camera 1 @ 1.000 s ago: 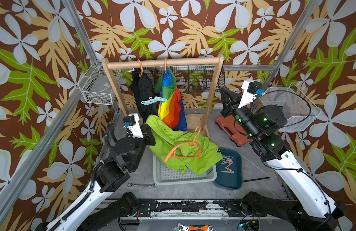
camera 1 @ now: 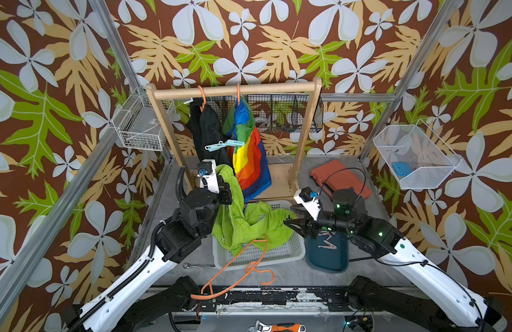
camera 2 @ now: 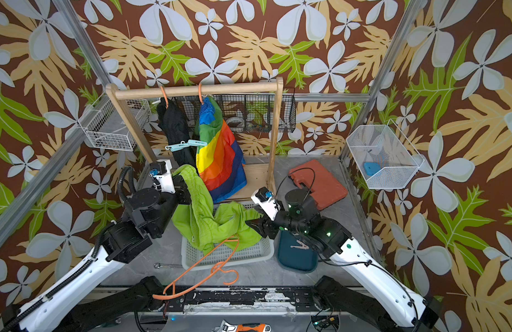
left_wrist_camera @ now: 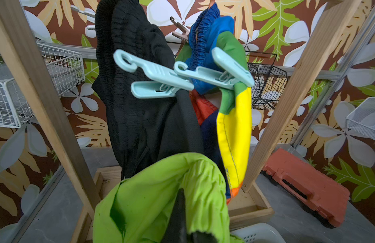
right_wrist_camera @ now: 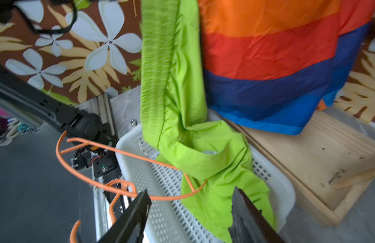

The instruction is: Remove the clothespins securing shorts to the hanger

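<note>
Bright green shorts point(camera 1: 233, 218) hang by their waistband from my left gripper, which is shut on the cloth. Their lower part lies in the white basket point(camera 1: 222, 264). My right gripper is open near the basket's right side, with green cloth beyond its fingers. An orange hanger point(camera 1: 228, 290) is off the shorts, over the basket's front edge. Two light blue clothespins point(left_wrist_camera: 163, 77) show on the black shorts point(left_wrist_camera: 142, 117) and rainbow shorts point(left_wrist_camera: 238, 125). Loose pale clothespins point(camera 2: 300, 244) lie in the teal tray point(camera 2: 297, 262).
A wooden rack point(camera 1: 239, 89) holds the black and rainbow shorts at the back. An orange-red case point(camera 1: 341, 179) lies right of it. A wrench point(camera 1: 197, 265) rests left of the basket. Wire baskets hang at the left point(camera 1: 142, 124) and right point(camera 1: 419, 157).
My left gripper moved slightly up and right, lifting the green shorts' waistband. The right arm came down and left towards the basket. The hanger went from atop the shorts to the front edge.
</note>
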